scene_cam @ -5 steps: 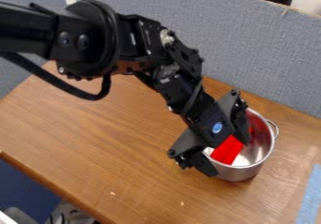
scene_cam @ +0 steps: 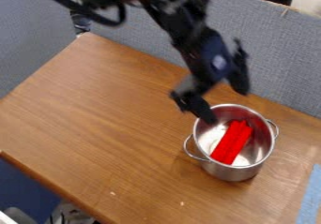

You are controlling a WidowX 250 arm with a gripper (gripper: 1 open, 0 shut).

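Observation:
A steel pot [scene_cam: 230,169] with two handles stands on the right part of the wooden table. A red elongated object [scene_cam: 231,142] lies inside it. My gripper [scene_cam: 216,91], motion-blurred, hangs above and behind the pot, with its fingers apart and nothing visible between them.
The left and middle of the table are bare. A grey padded wall runs along the back. A light blue strip [scene_cam: 307,195] lies at the right edge of the table.
My gripper has risen up and back, out of the pot. The red object remains in the pot, now fully in view.

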